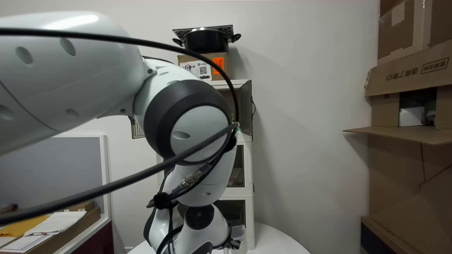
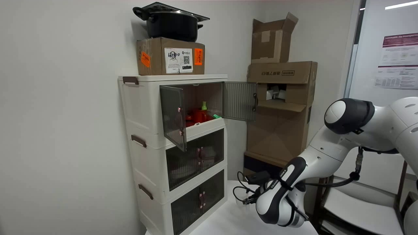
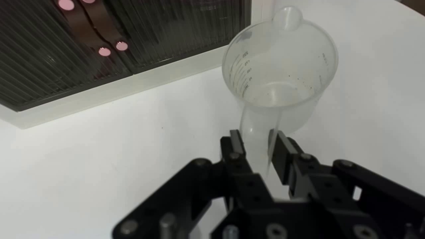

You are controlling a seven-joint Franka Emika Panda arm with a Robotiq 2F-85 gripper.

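Observation:
A clear plastic measuring cup with a spout and printed scale marks stands upright and empty, apart from a few dark specks, in the wrist view. My gripper is shut on its handle, one black finger on each side. Whether the cup's base touches the table cannot be told. In exterior view 1 the cup shows only partly at the bottom, beside the arm. In exterior view 2 my gripper is low over the table, near the cabinet.
The white stacked cabinet stands beside the cup. Its top doors are open, with red items inside; the lower doors are shut. A cardboard box and a black pot rest on top. The white table is clear left of the cup.

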